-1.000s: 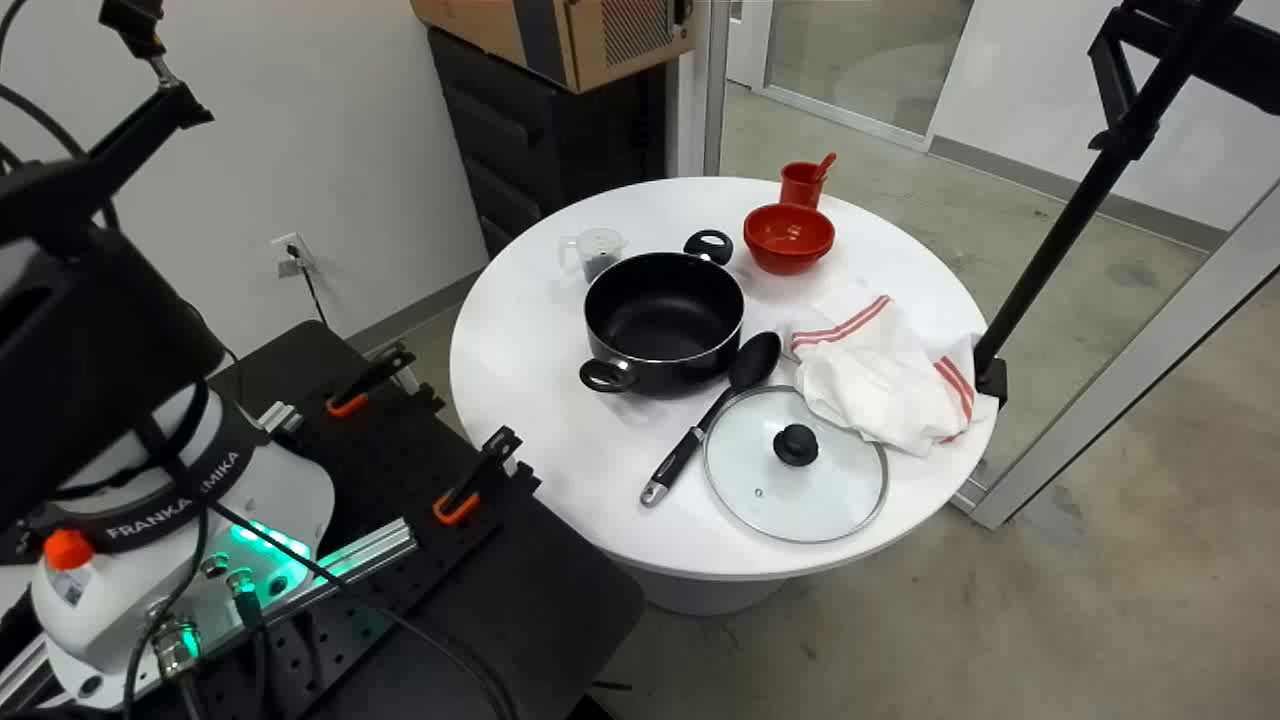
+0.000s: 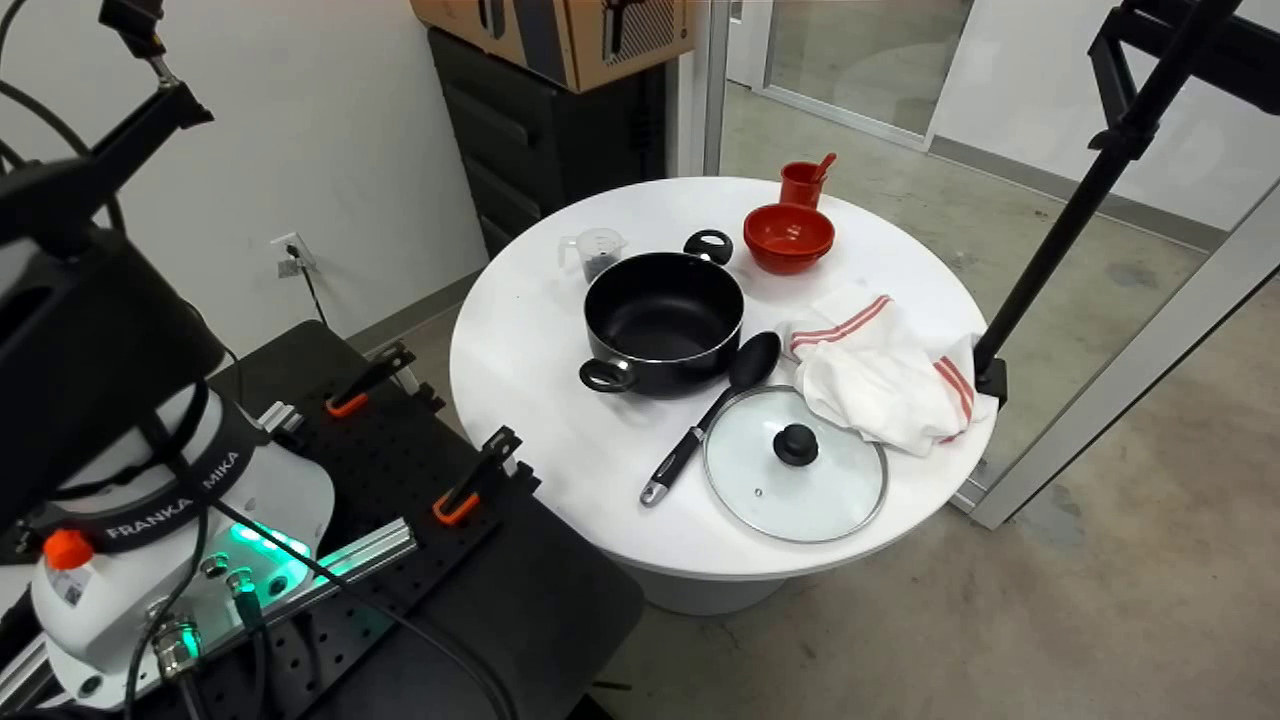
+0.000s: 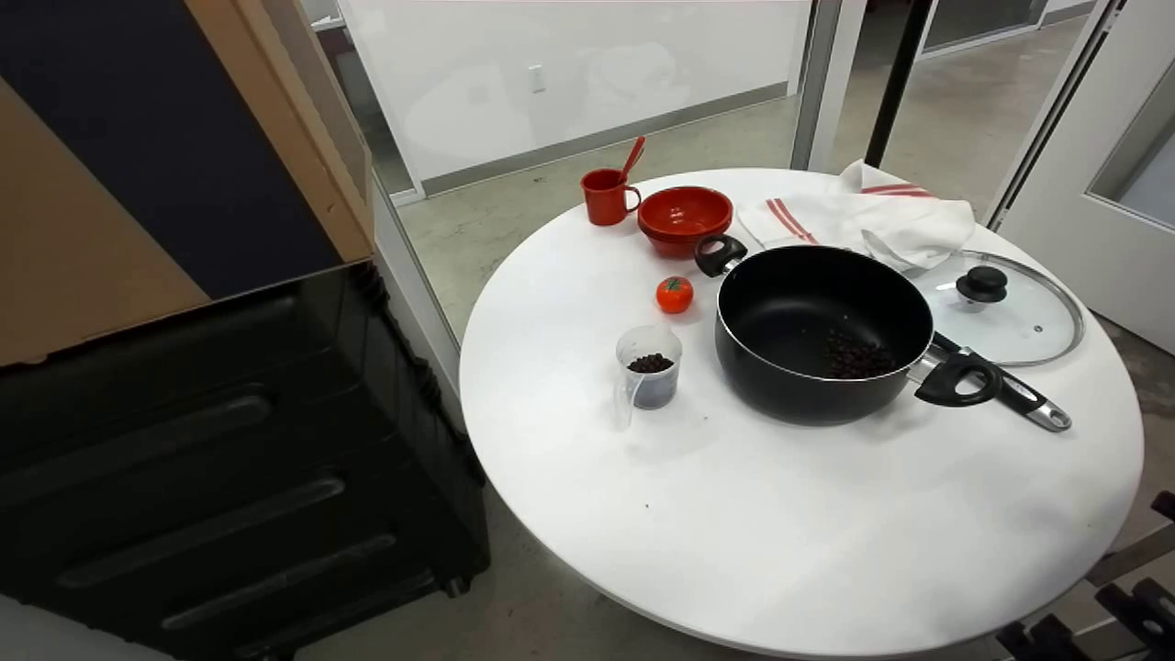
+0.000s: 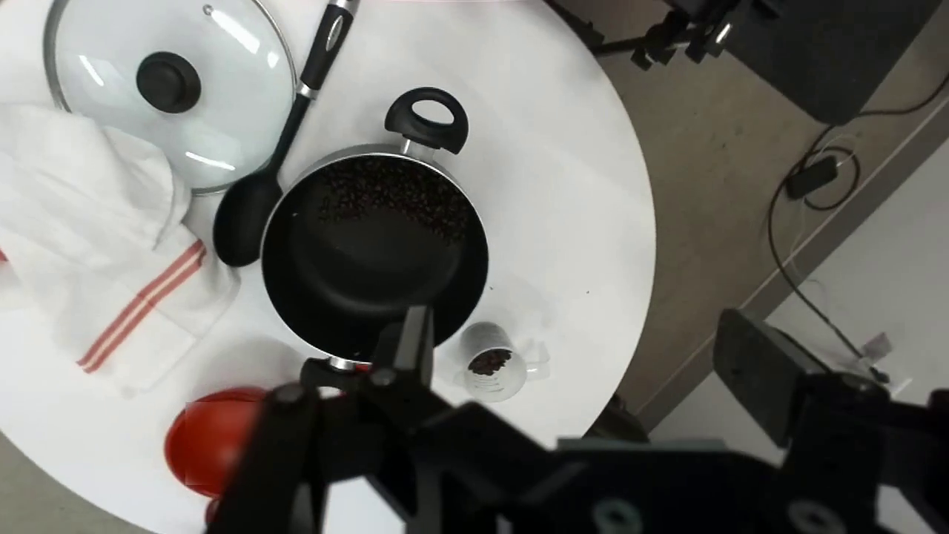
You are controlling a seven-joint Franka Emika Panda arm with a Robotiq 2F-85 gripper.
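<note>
In the wrist view my gripper is open, its fingers wide apart with nothing between them. It hangs high above the table, and the left finger overlaps the pot's lower edge in that view. The black pot (image 3: 823, 319) stands upright and uncovered, dark beans (image 4: 400, 191) gathered on one side of its floor. Beside it is a clear measuring cup (image 3: 650, 380), also with dark beans at its bottom. A glass lid (image 2: 768, 486) with a black knob lies flat, and a black spoon (image 2: 753, 360) rests between pot and lid.
A white, red-striped towel (image 2: 882, 372) partly covers the lid's edge. Stacked red bowls (image 3: 685, 215), a red mug (image 3: 606, 198) with a red utensil and a tomato (image 3: 674, 294) stand near the pot. The white table (image 3: 793, 529) has free room at its front in exterior view 2.
Dark parts that look like my gripper's fingers have shifted left and lower at the top edge of exterior view 1. The things on the table have not visibly moved.
</note>
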